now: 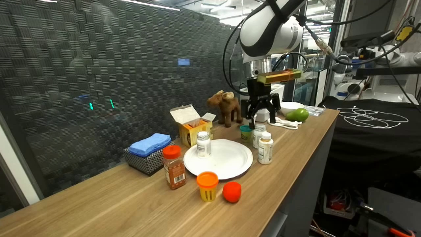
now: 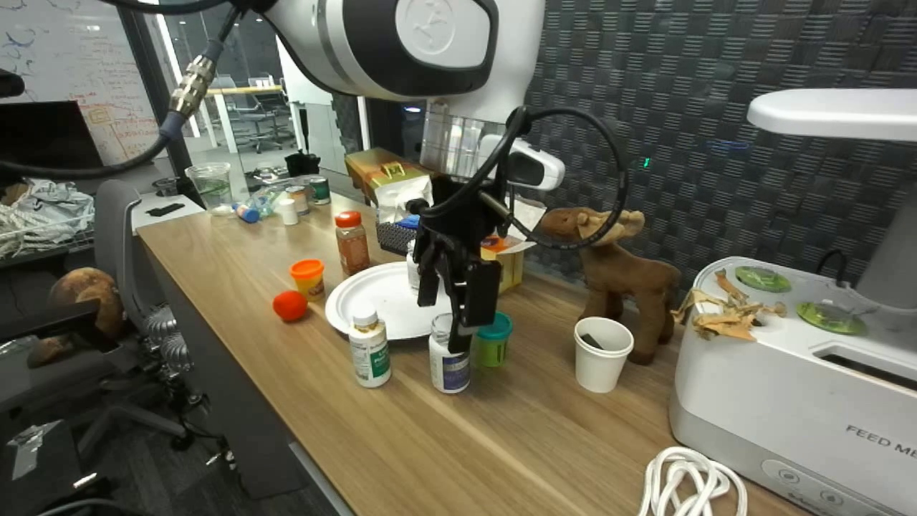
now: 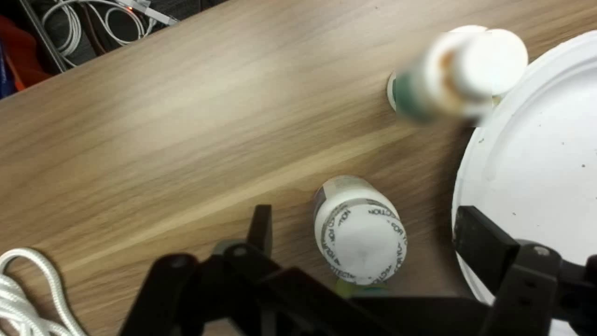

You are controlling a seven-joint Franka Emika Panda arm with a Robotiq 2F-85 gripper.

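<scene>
My gripper is open, pointing down, its two dark fingers apart with nothing held. In the wrist view a white bottle (image 3: 364,241) stands between and below the fingers, its round top facing up. In exterior view 2 that white bottle (image 2: 448,365), with a purple label, stands on the counter, partly hidden by the gripper (image 2: 460,309). Beside it stands a capped bottle (image 2: 370,352) with a green label. The white plate (image 1: 233,166) bears another white bottle (image 1: 203,145) near its far left side.
A green-lidded tub (image 2: 493,340) stands close by the purple-labelled bottle. Around the plate are a spice jar (image 1: 174,168), an orange-lidded tub (image 1: 207,186) and a red ball (image 1: 232,192). A paper cup (image 2: 602,354), toy moose (image 2: 623,271) and white cord (image 2: 692,481) lie farther off.
</scene>
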